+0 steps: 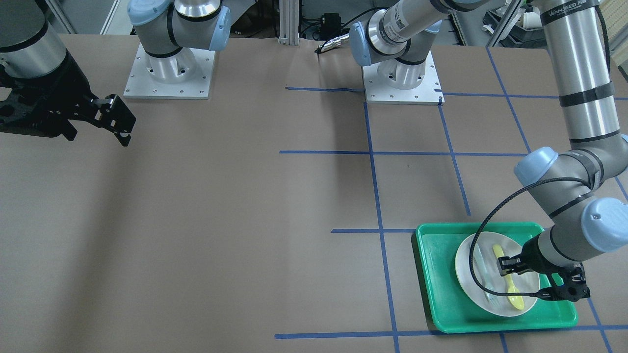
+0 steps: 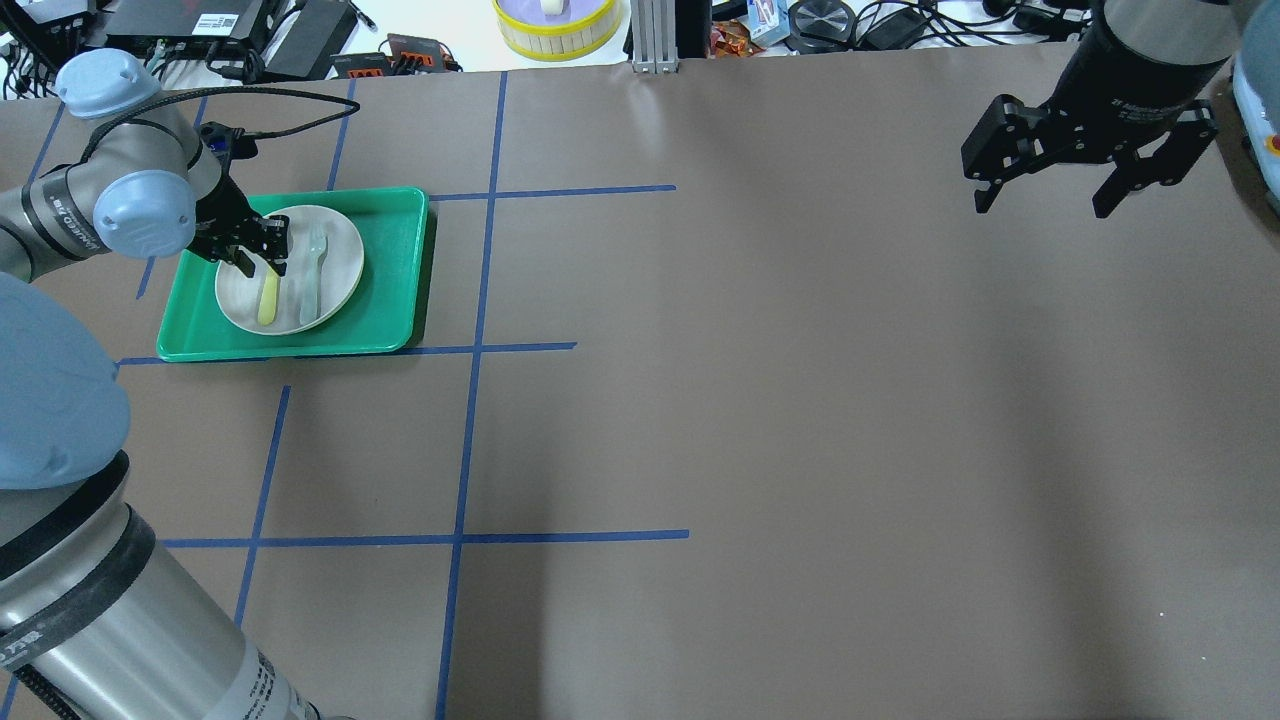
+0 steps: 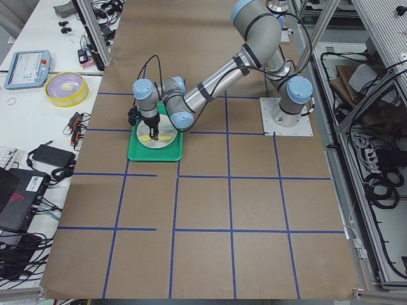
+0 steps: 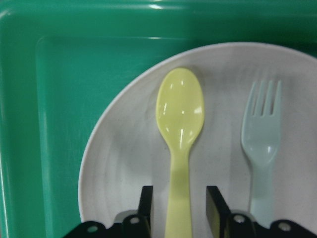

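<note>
A green tray (image 1: 435, 306) holds a white plate (image 4: 114, 163), on which lie a yellow spoon (image 4: 180, 109) and a pale blue fork (image 4: 260, 139), roughly parallel. My gripper stands open low over the plate, one finger on either side of the spoon's handle; the fork is just outside the right finger in the left wrist view. Whether the fingers touch the plate I cannot tell. In the top view the gripper partly hides the plate.
Bare table (image 1: 235, 223) with blue tape lines surrounds the tray. Another black gripper (image 2: 1086, 156) hangs at the top right of the top view, well away. Cables and devices crowd the side bench.
</note>
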